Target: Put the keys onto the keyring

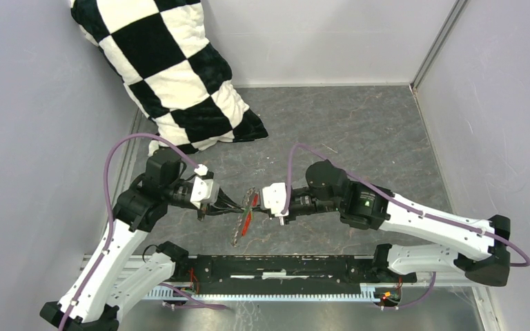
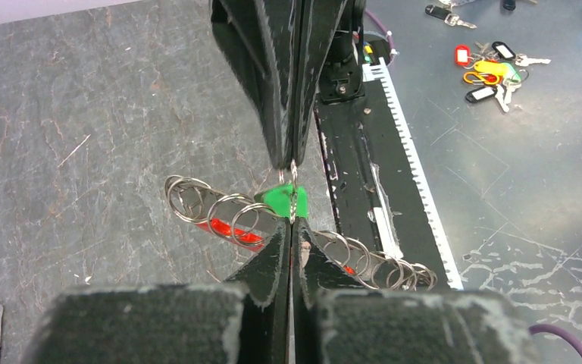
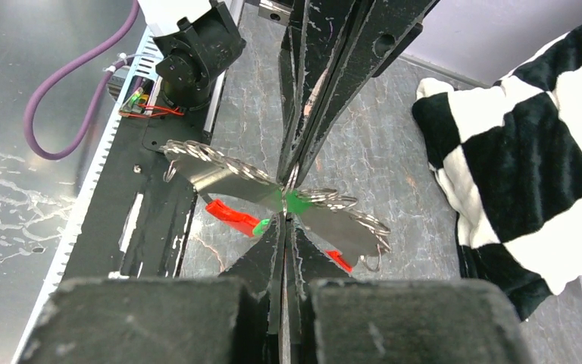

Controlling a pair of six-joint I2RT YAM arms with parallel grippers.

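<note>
In the top view my left gripper [image 1: 241, 209] and right gripper [image 1: 257, 209] meet tip to tip over a metal strip with a row of rings [image 1: 237, 233]. The left wrist view shows a thin wire ring [image 2: 294, 199], edge-on, running between the two pairs of fingertips. Both grippers are shut and appear to pinch it. Behind it sits a green piece [image 2: 276, 200], with a red piece [image 2: 231, 233] along the strip. From the right wrist view, the metal strip [image 3: 235, 183] spreads to both sides of the tips. The strip is held up clear of the floor.
Several keys with coloured tags [image 2: 500, 72] lie on the grey surface beyond the rail in the left wrist view. A checkered cushion [image 1: 172, 76] leans at the back left. Grey floor [image 1: 345, 131] behind the arms is free.
</note>
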